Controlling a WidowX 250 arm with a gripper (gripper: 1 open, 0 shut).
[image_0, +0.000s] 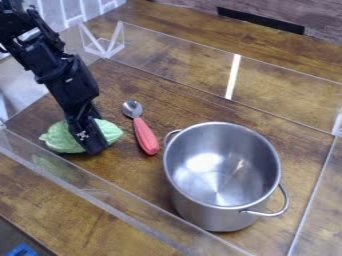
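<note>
My black gripper (88, 136) is lowered at the left of the table, its end over a pale green, leafy-looking object (62, 138), perhaps a cabbage. The object shows on both sides of the fingers; whether they are shut on it cannot be told. A spoon with a red handle (143, 135) and metal head lies just right of the gripper. A steel pot (223, 200) with side handles stands at the front right, apart from the green object.
Clear acrylic-looking barriers border the wooden table (181, 95). The back middle of the table is open, with a white strip (233, 77) near the rear. A blue item (19, 250) sits at the bottom left corner.
</note>
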